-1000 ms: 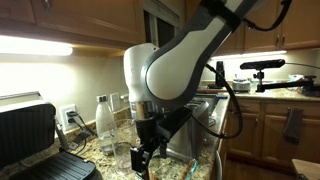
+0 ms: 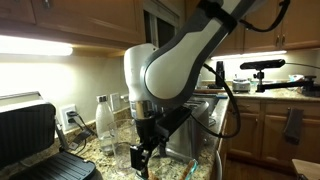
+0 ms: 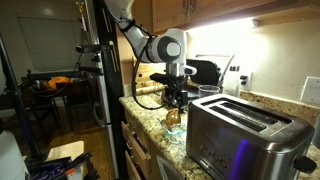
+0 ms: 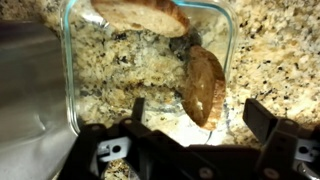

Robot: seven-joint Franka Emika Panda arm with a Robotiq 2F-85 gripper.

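In the wrist view my gripper stands open above a clear glass container [image 4: 72,75]. Inside the container, one slice of bread [image 4: 204,88] lies between my spread fingers, nearer the right one, with nothing gripped. A second slice, the other bread piece [image 4: 142,14], rests at the container's far end and is cut off by the frame. From exterior view 2, brown bread [image 3: 180,117] shows just under the gripper, left of the toaster [image 3: 225,145]. Exterior view 1 has the arm's hand [image 2: 152,128] low over the counter.
A metal surface [image 4: 30,90] borders the container on the left in the wrist view. Close to the arm in exterior view 1 stand a clear bottle [image 2: 104,118] and a black ridged grill [image 2: 25,135]. Speckled counter [image 4: 270,50] is bare right of the container.
The arm's hand has shifted only slightly over the last second. Nothing else has visibly moved.
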